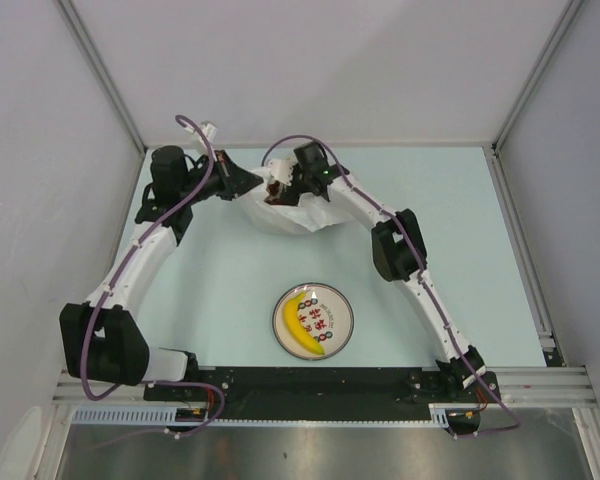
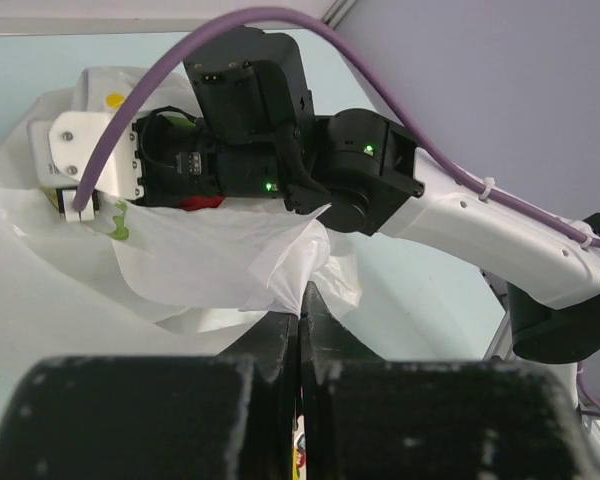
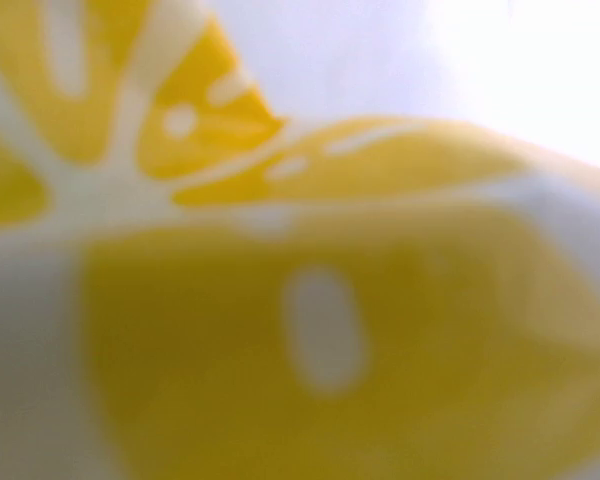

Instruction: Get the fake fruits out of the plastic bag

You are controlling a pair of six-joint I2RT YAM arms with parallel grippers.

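The white plastic bag (image 1: pixel 310 215) lies at the back middle of the table, with dark red fruit partly visible inside. My left gripper (image 1: pixel 242 183) is shut on a gathered edge of the bag at its left, seen also in the left wrist view (image 2: pixel 298 320). My right gripper (image 1: pixel 280 185) is down in the bag, its fingers hidden; the right wrist view is filled by blurred white plastic with a yellow print (image 3: pixel 400 310). A yellow banana (image 1: pixel 298 325) lies on the plate (image 1: pixel 335 305) near the front.
The right arm (image 1: pixel 375 210) reaches diagonally across the bag from the front right. Table surface is clear at the right (image 1: pixel 480 250) and between bag and plate. Walls border the table at the back and sides.
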